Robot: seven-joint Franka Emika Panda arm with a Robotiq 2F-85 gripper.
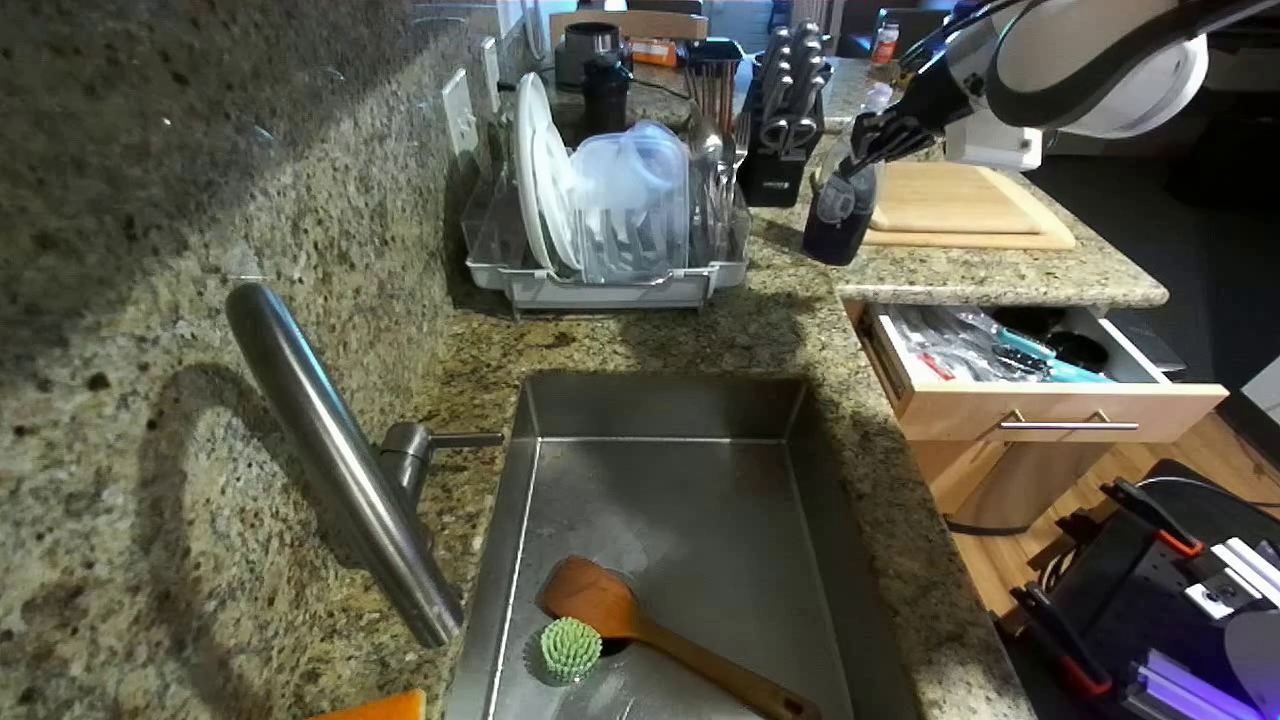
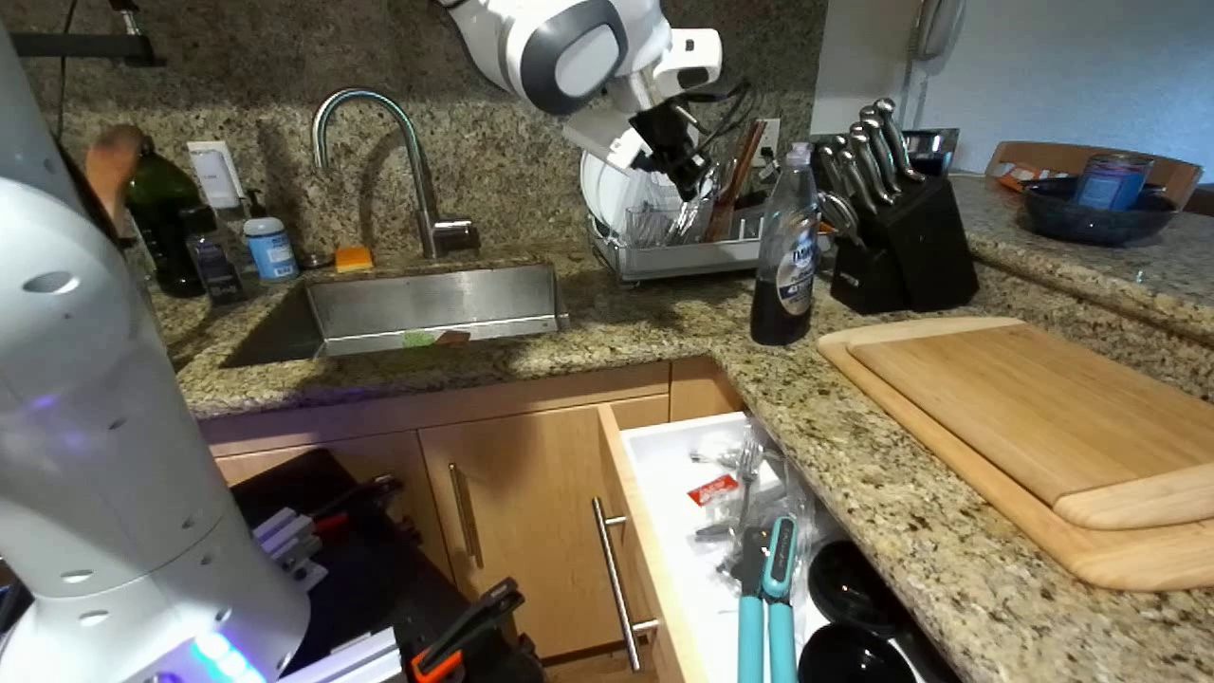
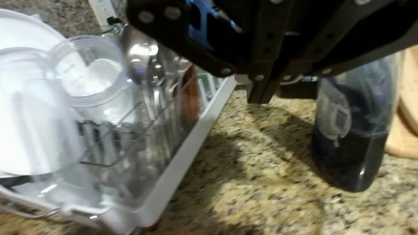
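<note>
The clear dish-soap bottle (image 2: pixel 785 273), half full of dark liquid, stands upright on the counter between the dish rack and the cutting boards. My gripper is shut, its fingertips together with nothing between them. In the wrist view the bottle (image 3: pixel 350 129) is to the right of the fingers, outside them, and its top is hidden behind the gripper. Exterior view 2 has the gripper (image 2: pixel 689 192) up and to the left of the bottle, near the dish rack. From exterior view 1 the gripper (image 1: pixel 854 164) overlaps the bottle's upper half.
A dish rack (image 1: pixel 600 288) with plates, clear containers and cutlery is beside the gripper. A black knife block (image 2: pixel 905 239) and stacked cutting boards (image 2: pixel 1024 421) flank the bottle. The drawer (image 2: pixel 683 569) stands open. In the sink (image 1: pixel 708 504) lie a wooden spatula (image 1: pixel 684 648) and green brush (image 1: pixel 570 648).
</note>
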